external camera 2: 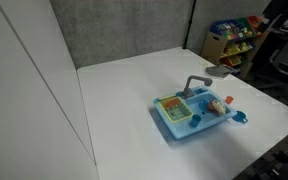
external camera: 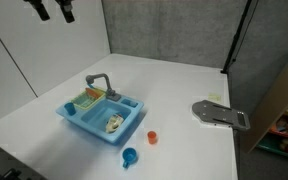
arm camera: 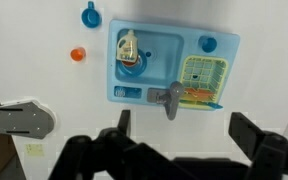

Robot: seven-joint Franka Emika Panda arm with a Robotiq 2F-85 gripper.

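Note:
My gripper is open high above the table, its fingers wide apart with nothing between them. Below it in the wrist view lies a light-blue toy sink (arm camera: 161,66) with a grey faucet (arm camera: 169,98). A pale bottle-like item (arm camera: 127,46) rests in the basin, over a blue round dish (arm camera: 134,67). On the sink's other side are a blue cup (arm camera: 208,44), a yellow-green rack (arm camera: 204,72) and an orange piece (arm camera: 197,94). Outside the sink, a blue mug (external camera: 130,157) and a small orange cup (external camera: 152,137) stand on the table.
A grey flat plate-like object (external camera: 220,115) lies near the table's far right edge, with a yellow note (external camera: 215,98) by it. Shelves with colored bins (external camera 2: 232,40) stand beyond the table. Much of the white tabletop (external camera: 164,80) is clear.

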